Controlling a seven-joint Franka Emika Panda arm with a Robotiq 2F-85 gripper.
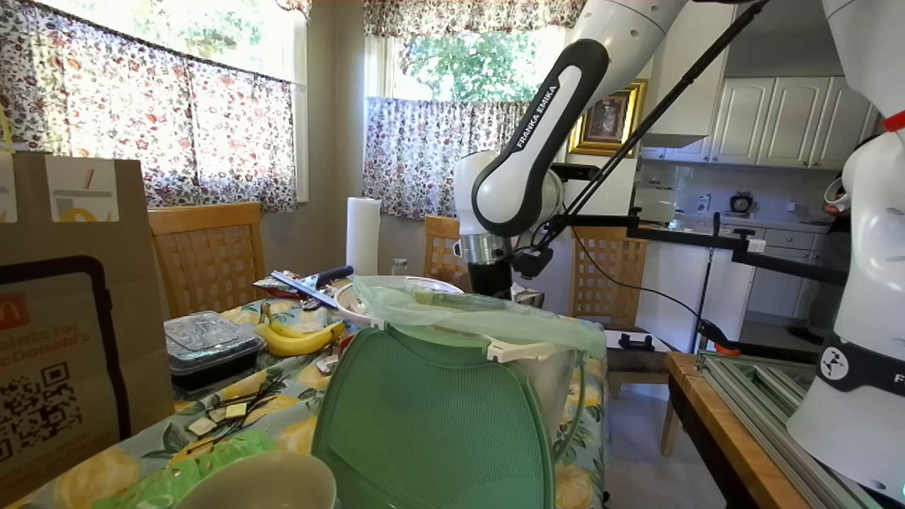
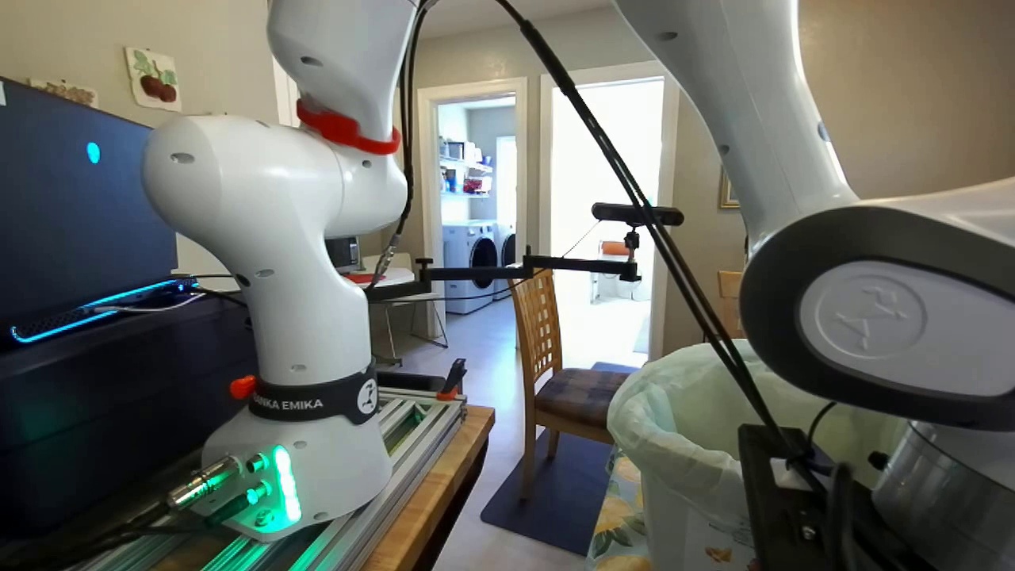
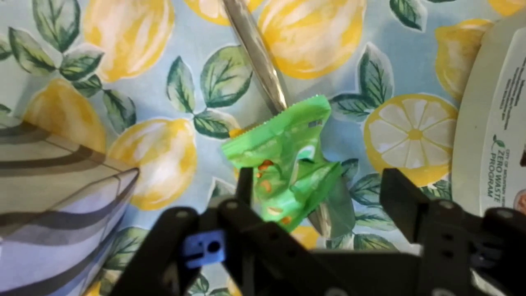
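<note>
In the wrist view a crumpled green wrapper lies on the lemon-print tablecloth, on top of a metal utensil whose handle runs up and to the left. My gripper is over the wrapper with its fingers spread to either side. The left fingertip appears close against the wrapper's edge; the right fingertip is clear of it. Whether the left one touches cannot be told. Both exterior views hide the fingers; in the first, the bin blocks the wrist's lower end.
A green bin with a liner bag stands in front of the arm. Its pale side borders the wrist view's right. A striped object lies left. Bananas, a black container and a paper bag occupy the table's left.
</note>
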